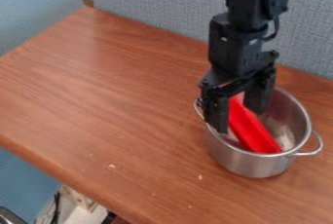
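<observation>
A steel pot [260, 167] with side handles sits on the right of the wooden table. A red elongated object [252, 129] lies inside it, leaning along the pot's interior. The black gripper [239, 99] is over and partly within the back of the pot, at the upper end of the red object, its fingers open.
The table is clear to the left and in front of the pot. A grey padded wall [156, 4] stands behind, and a blue floor [39, 194] shows past the table's left edge.
</observation>
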